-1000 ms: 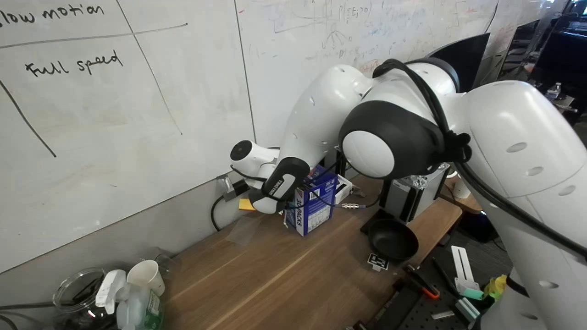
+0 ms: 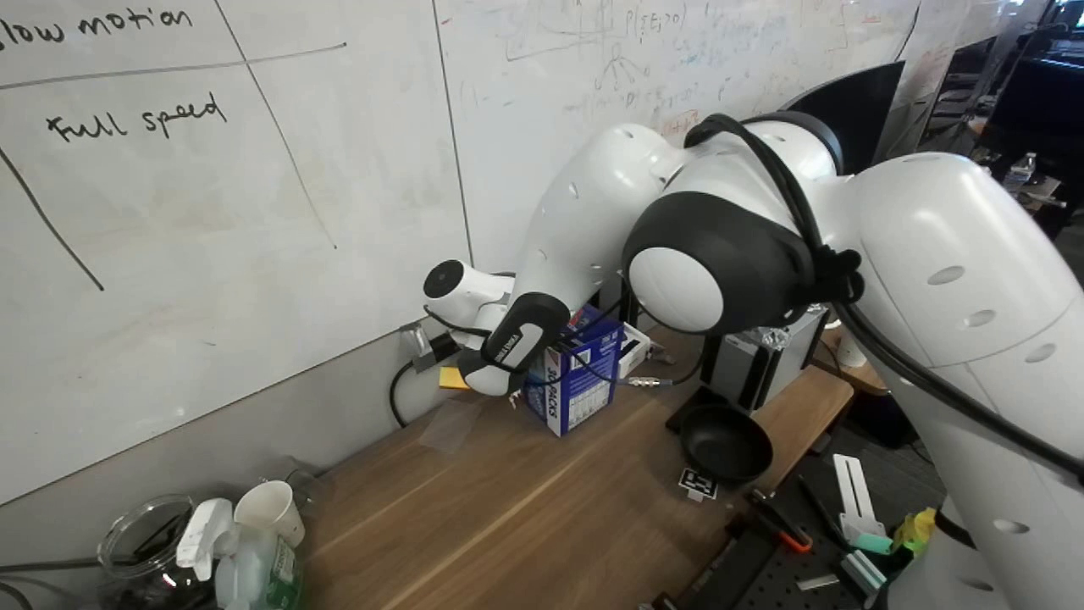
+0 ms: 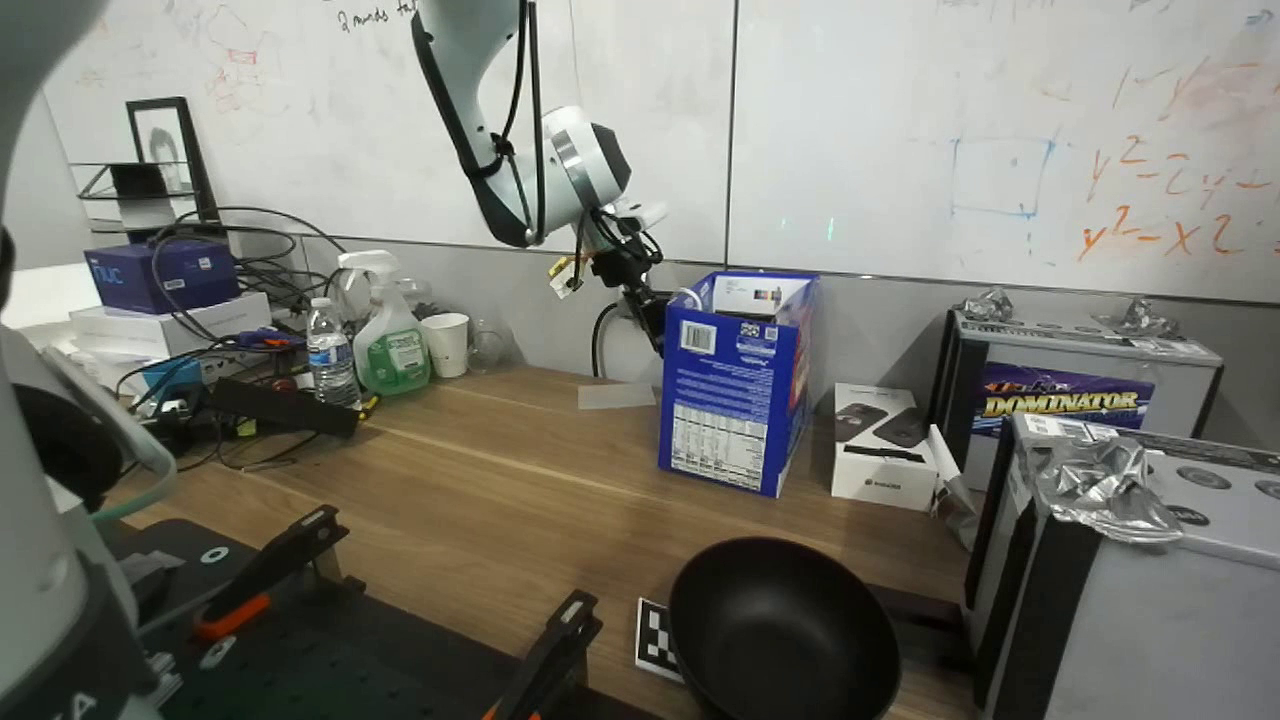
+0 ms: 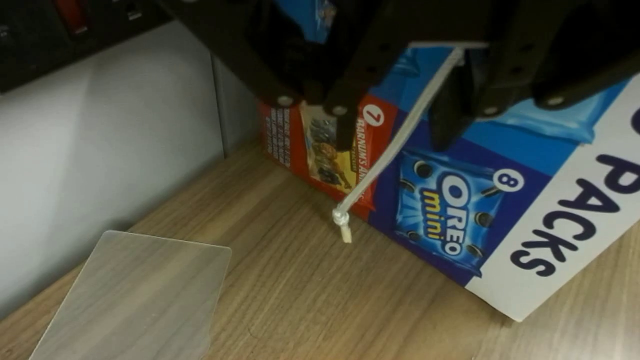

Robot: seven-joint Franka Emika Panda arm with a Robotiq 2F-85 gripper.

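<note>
A tall blue snack box (image 3: 723, 402) stands upright on the table by the whiteboard wall, its top open. My gripper is beside the box's printed side, fingers (image 4: 345, 129) apart. A white cord (image 4: 390, 150), knotted at its lower end, slants across the gap between the fingers in the wrist view and hangs in front of the box. Its upper part goes behind the dark gripper parts, so where it is attached is hidden. In exterior view 2 the gripper (image 3: 648, 314) reaches the box's left upper edge; the arm hides most of it in exterior view 1.
A clear flat sheet (image 4: 135, 294) lies on the table left of the box. A black pan (image 3: 780, 636) stands in front, a white box (image 3: 882, 468) to the right. A spray bottle (image 3: 393, 336) and paper cup (image 3: 446, 344) are at the left. The table's middle is clear.
The cord's loose end beside the box has swung slightly left and up in exterior view 1. The arm has shifted only a little; the box stays in place.
</note>
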